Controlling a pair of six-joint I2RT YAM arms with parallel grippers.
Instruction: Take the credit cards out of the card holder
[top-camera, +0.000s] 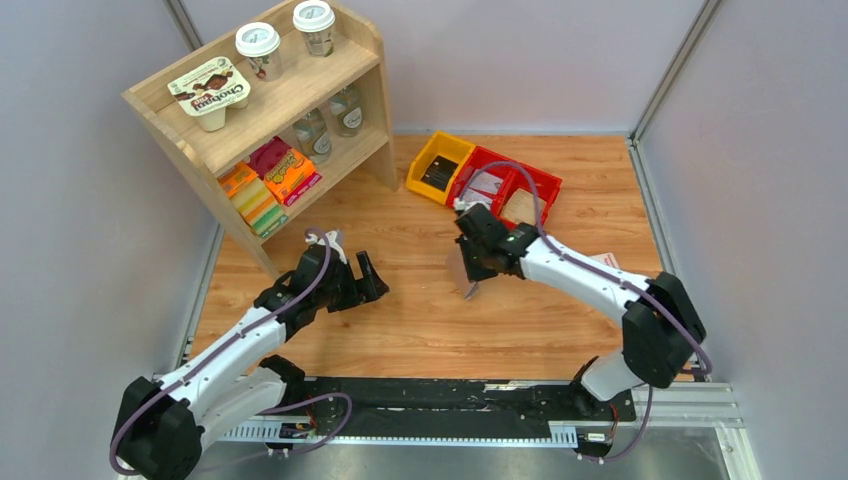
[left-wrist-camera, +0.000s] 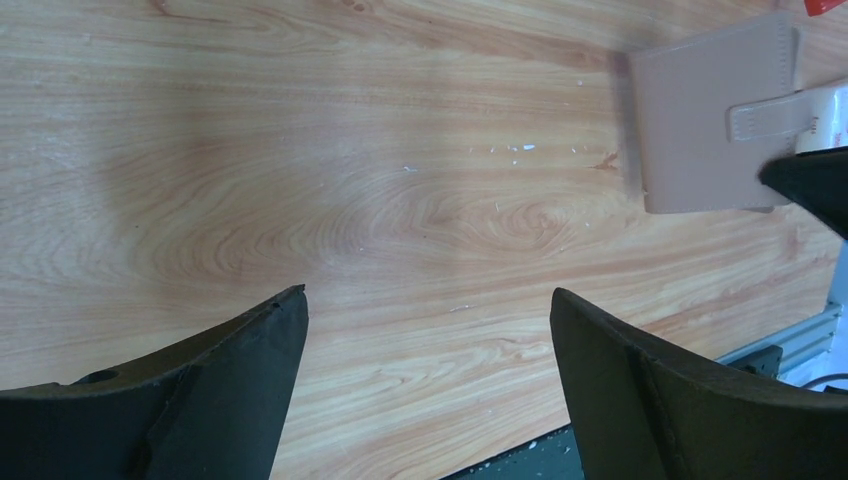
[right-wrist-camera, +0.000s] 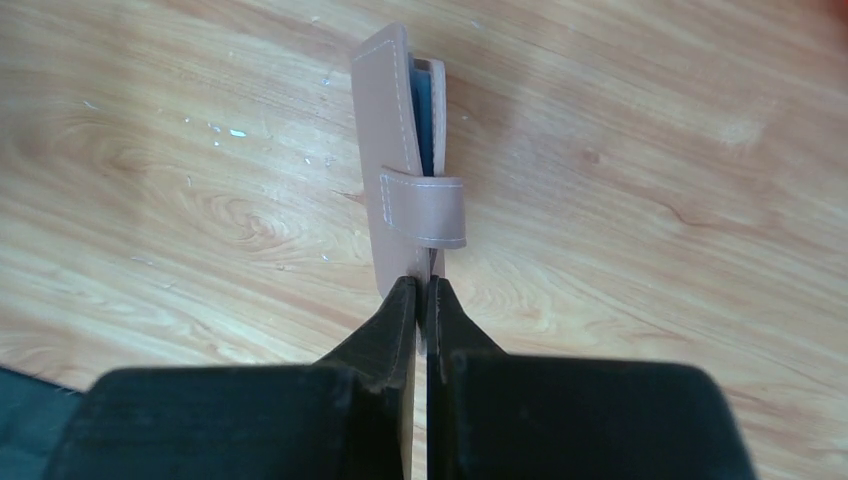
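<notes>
The pinkish-beige leather card holder (right-wrist-camera: 390, 140) is held by its edge in my right gripper, which is shut on it; in the right wrist view its strap faces me and something blue shows inside. In the left wrist view the holder (left-wrist-camera: 705, 120) appears at the upper right beside the right gripper's dark finger. In the top view the right gripper (top-camera: 470, 265) partly hides it over the middle of the floor. My left gripper stands open and empty at the left (top-camera: 370, 280).
A yellow tray (top-camera: 425, 160) and red trays (top-camera: 540, 185) stand at the back. A wooden shelf (top-camera: 180, 150) with cups, bottles and snack boxes fills the back left. The wooden floor between my grippers is largely clear.
</notes>
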